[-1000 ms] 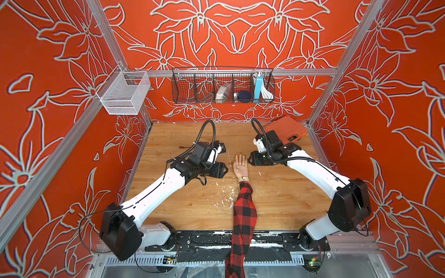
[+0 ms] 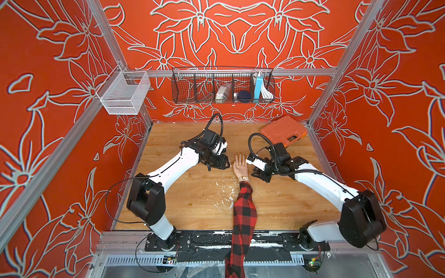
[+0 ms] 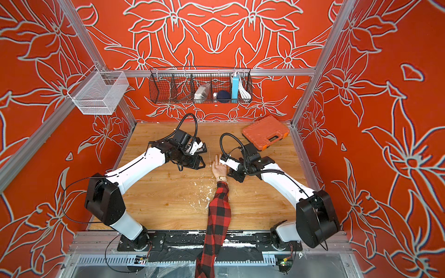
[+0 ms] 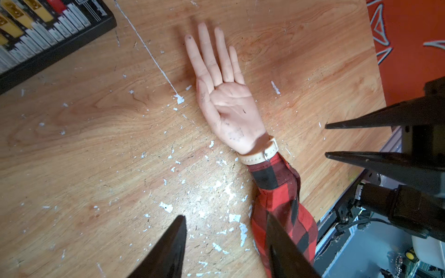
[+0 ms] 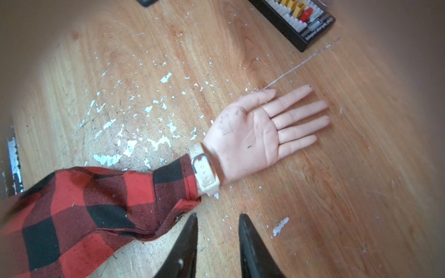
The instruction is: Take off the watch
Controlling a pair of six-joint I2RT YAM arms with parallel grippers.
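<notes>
A hand (image 2: pixel 240 166) lies palm up in a red plaid sleeve (image 2: pixel 244 208). A cream watch strap with a buckle circles its wrist, also clear in the left wrist view (image 4: pixel 255 155). My left gripper (image 2: pixel 224 163) is above the table left of the hand, fingertips apart with nothing between (image 4: pixel 224 222). My right gripper (image 2: pixel 257 172) is just right of the wrist; in the right wrist view its fingertips (image 5: pixel 243 220) stand apart below the strap, nothing between. Both are part open.
An orange case (image 2: pixel 282 129) lies at the back right. A black board with connectors (image 5: pixel 292 23) lies beyond the hand. A wire basket (image 2: pixel 204 88) and white basket (image 2: pixel 122 97) hang on the walls. The front left of the table is clear.
My left gripper moved back and slightly right. My right gripper moved down toward the wrist and has since turned slightly. The hand and watch have stayed put.
</notes>
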